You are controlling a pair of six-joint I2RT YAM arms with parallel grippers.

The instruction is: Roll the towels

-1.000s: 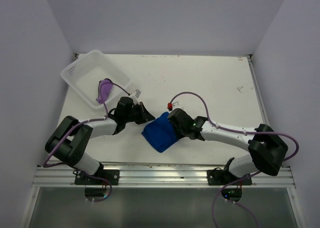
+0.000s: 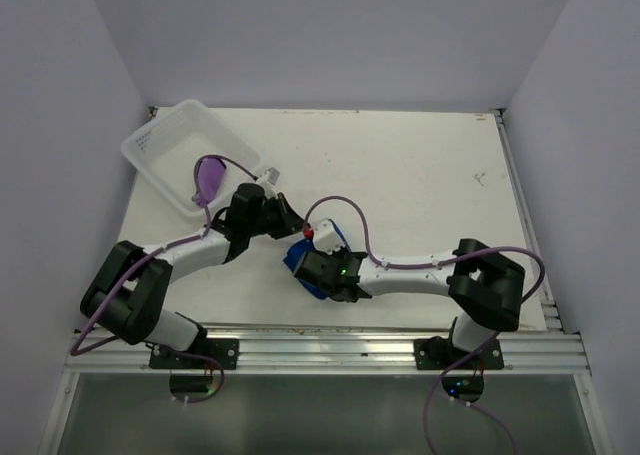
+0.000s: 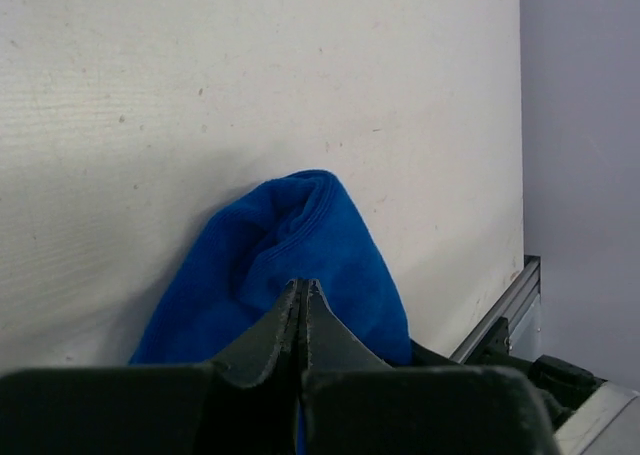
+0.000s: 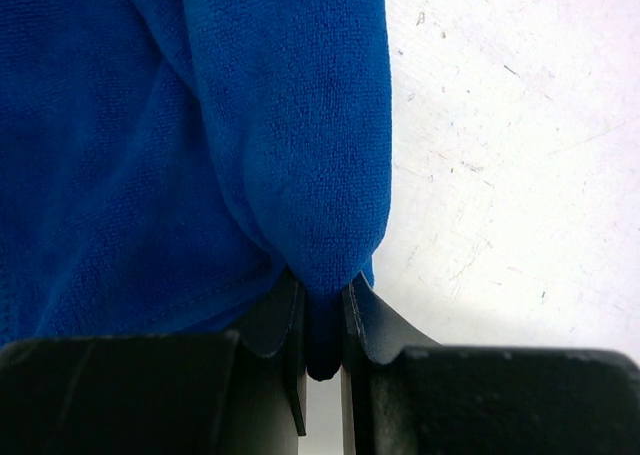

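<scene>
The blue towel (image 2: 293,256) lies in the middle of the table's near half, mostly covered by my right arm in the top view. My right gripper is shut on a folded edge of the towel (image 4: 290,105), with cloth pinched between its fingers. My left gripper is shut at the towel's left side. In the left wrist view its tips overlap the blue towel (image 3: 330,245), which shows a raised, curled fold; no cloth shows clearly between them. Whether those tips touch the towel cannot be seen.
A white basket (image 2: 165,140) stands at the back left with a purple cloth (image 2: 209,178) in it. The table's back and right (image 2: 430,175) are otherwise bare. The two grippers are close together over the towel.
My right arm has swung left over the towel, carrying its gripped edge toward my left gripper and hiding much of the cloth. My left arm has shifted slightly left and nearer.
</scene>
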